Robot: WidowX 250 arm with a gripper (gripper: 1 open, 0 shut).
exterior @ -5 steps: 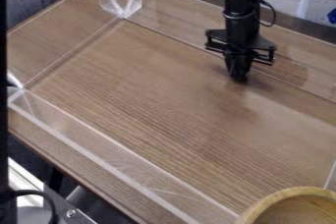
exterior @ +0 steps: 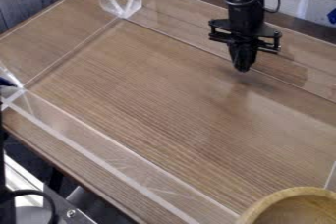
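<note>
The black robot gripper (exterior: 243, 55) hangs over the back right part of the wooden table, its fingertips pointing down just above the surface. Its fingers look shut, with nothing visible between them, though they are dark and small in the view.
A wooden bowl (exterior: 292, 211) is partly visible at the front right corner. Clear plastic edging runs along the table's left side and back, with a clear corner piece (exterior: 120, 4) at the back left. The middle of the table is clear.
The gripper has risen, its fingertips now higher above the table than about a second ago. The bowl has not moved.
</note>
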